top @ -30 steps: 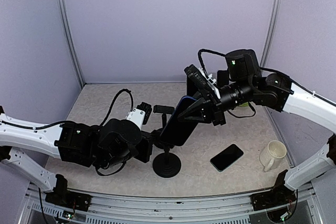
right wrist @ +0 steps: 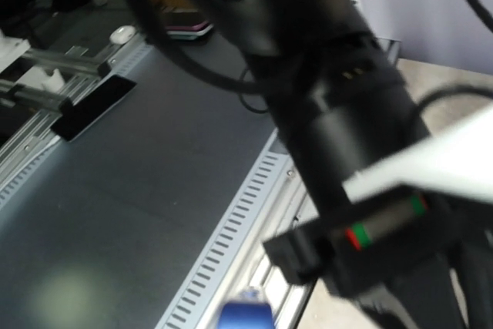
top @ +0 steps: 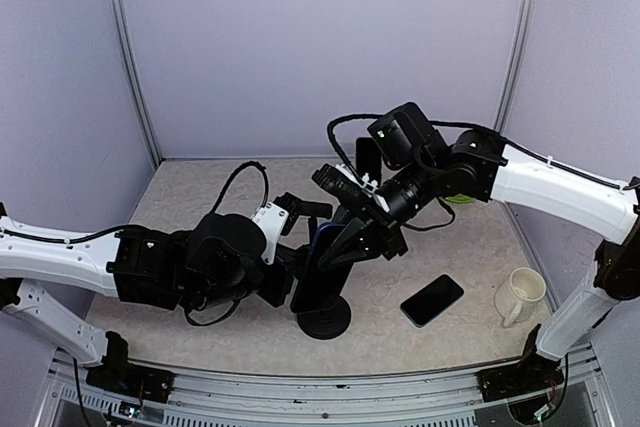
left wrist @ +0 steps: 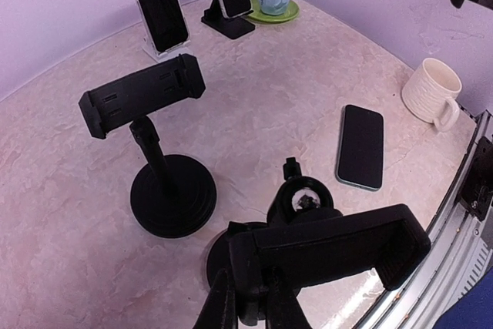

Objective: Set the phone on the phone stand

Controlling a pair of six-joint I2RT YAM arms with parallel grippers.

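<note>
In the top view my right gripper [top: 355,247] is shut on a dark blue-edged phone [top: 317,282], held tilted just above the round stand base [top: 323,322], in front of the holder. My left gripper is shut on the end of the black phone stand's holder [left wrist: 347,240], seen close in the left wrist view; behind it stands a second black stand [left wrist: 142,94]. In the right wrist view only a blurred blue edge [right wrist: 245,315] shows low in the frame; the fingers are hidden.
A phone [left wrist: 360,144] lies on the table beside a white mug [left wrist: 431,90]. At the back are two stands with phones [left wrist: 160,9] and a blue mug on a green saucer [left wrist: 272,15]. The left part of the table is clear.
My right gripper has moved left and down with the phone, toward the stand. The left gripper has shifted slightly right, along with the stand it holds.
</note>
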